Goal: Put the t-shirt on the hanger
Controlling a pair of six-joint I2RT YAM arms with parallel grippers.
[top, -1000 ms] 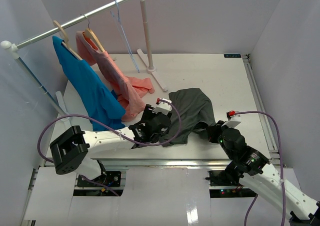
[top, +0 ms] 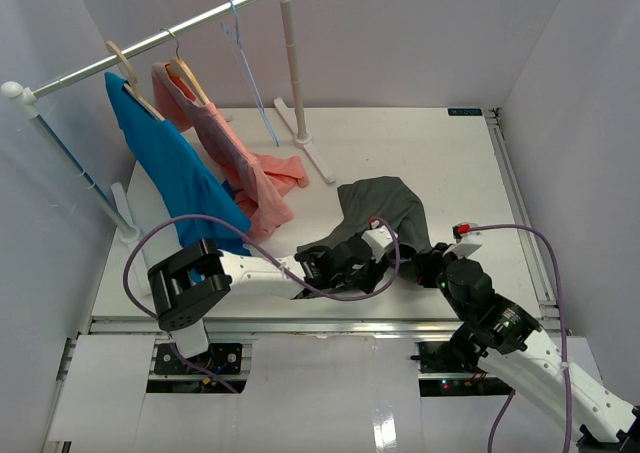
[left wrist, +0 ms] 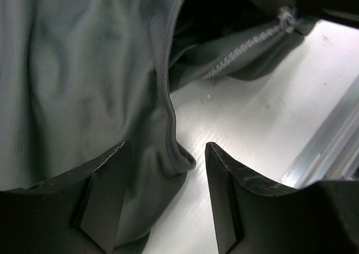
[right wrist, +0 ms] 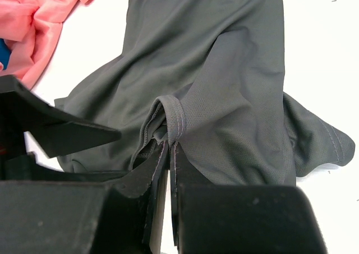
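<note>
A dark grey t-shirt (top: 380, 203) lies crumpled on the white table. My right gripper is shut on a folded edge of it, the hem pinched at its fingertips. My left gripper has moved in beside the right one, at the shirt's lower part. In the left wrist view its fingers stand apart over a drooping hem and bare table, with nothing clearly held between them. An empty blue hanger (top: 243, 53) hangs on the rail at the back.
A clothes rack (top: 160, 35) on the left holds a blue garment (top: 175, 173) and a pink garment (top: 230, 148) on wooden hangers. The table (top: 462, 173) is clear at the back right. A metal rail runs along the front edge.
My left gripper has moved rightward and down across the shirt, closer to my right gripper. The right arm has stayed in place.
</note>
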